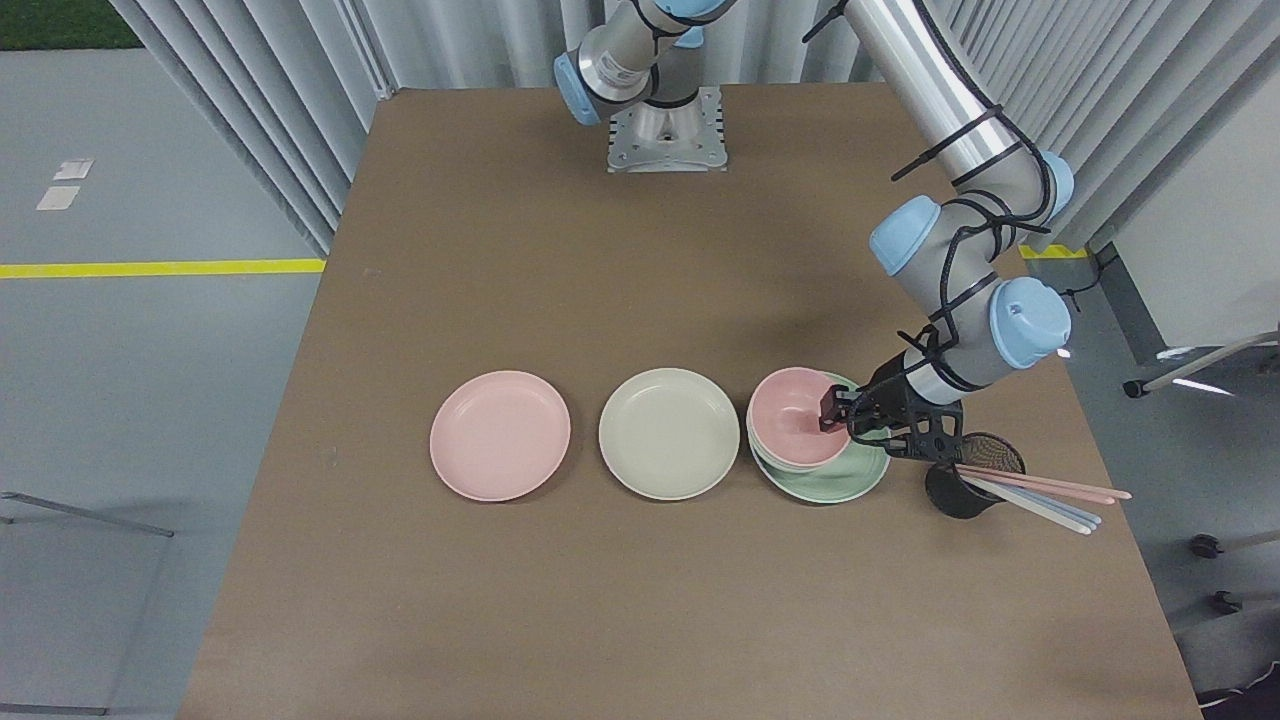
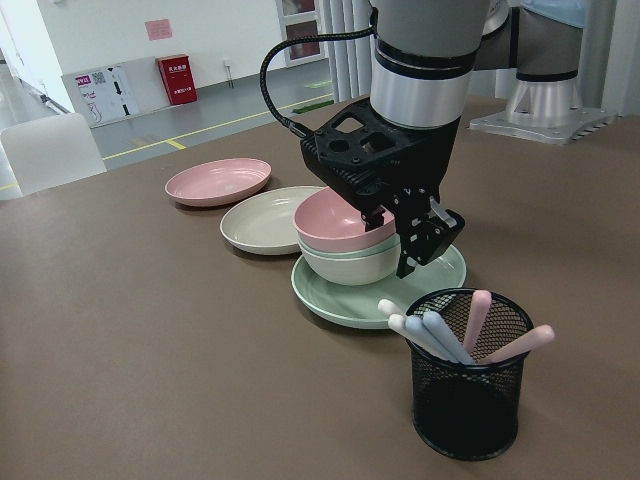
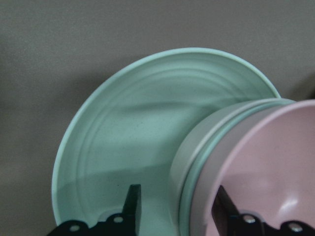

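A stack of bowls, with a pink bowl [image 1: 792, 414] [image 2: 332, 222] on top of green and white ones, rests on the green plate [image 1: 828, 480] [image 3: 118, 128]. My gripper is low at the stack's near edge, its fingers apart: one finger at the inside of the pink bowl's rim, the other outside the stack over the plate. In the left view it partly covers the bowls. Whether the inner finger touches the bowl is unclear. A white plate [image 1: 668, 433] and a pink plate [image 1: 499, 434] lie in a row to the left.
A black mesh cup [image 2: 466, 400] with pink, blue and white utensils stands just right of the green plate in the front view. My arm's base [image 1: 666, 150] is at the back. The table's front is clear.
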